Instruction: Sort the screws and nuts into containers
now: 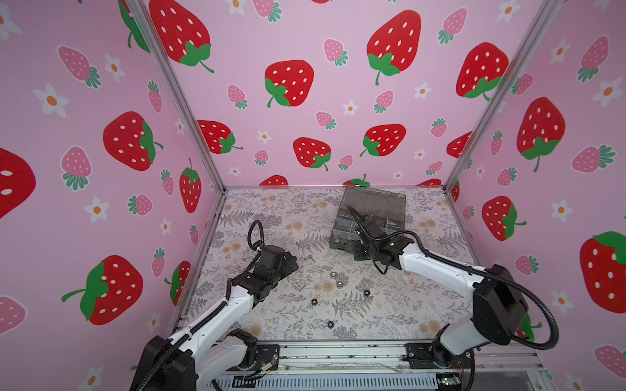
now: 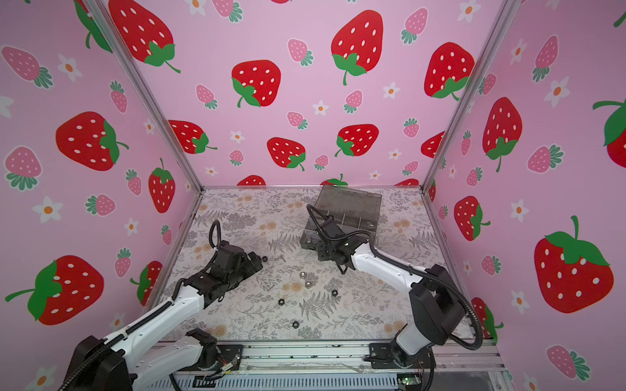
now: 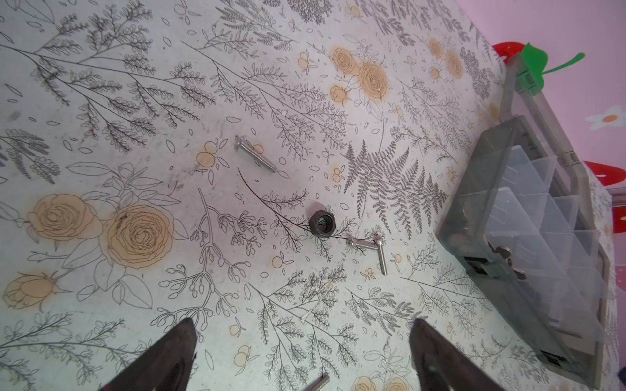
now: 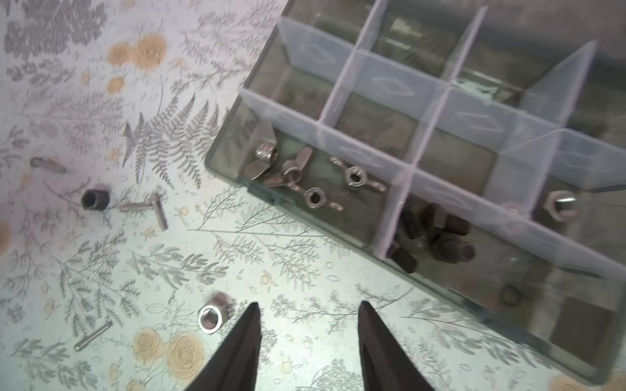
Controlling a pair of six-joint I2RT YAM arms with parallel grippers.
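The grey divided box holds wing nuts in its front left compartment. Dark bolts share the compartment beside them, and a silver nut sits farther right. My right gripper hovers by the box's front edge, its fingers apart and empty. Loose on the table, in the right wrist view, are a silver nut, a dark nut and several thin screws, one of them alone. Over the left side my left gripper stands open, nothing between its blurred fingers; a screw lies ahead.
Dark nuts lie scattered near the front, with silver pieces in the middle. The box lid stands open at the back. Bare table extends right of the box.
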